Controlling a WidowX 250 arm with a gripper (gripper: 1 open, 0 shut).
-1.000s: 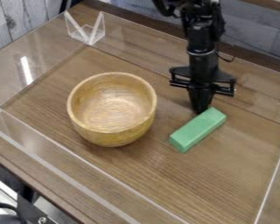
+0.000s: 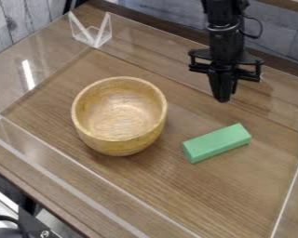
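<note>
A black gripper (image 2: pixel 223 74) hangs over the back right of the wooden table, its fingers spread apart sideways, with nothing seen between them. Below it, apart from it, a green rectangular block (image 2: pixel 216 142) lies flat, tilted diagonally. To the left of the block is a tan round bowl (image 2: pixel 119 116), empty.
The wooden table (image 2: pixel 127 195) is mostly clear at the front and left. A small clear object (image 2: pixel 92 28) stands at the back left. Dark cables or parts lie at the lower left corner.
The gripper has risen and moved back, away from the green block. The block has turned to a flatter diagonal since a second ago.
</note>
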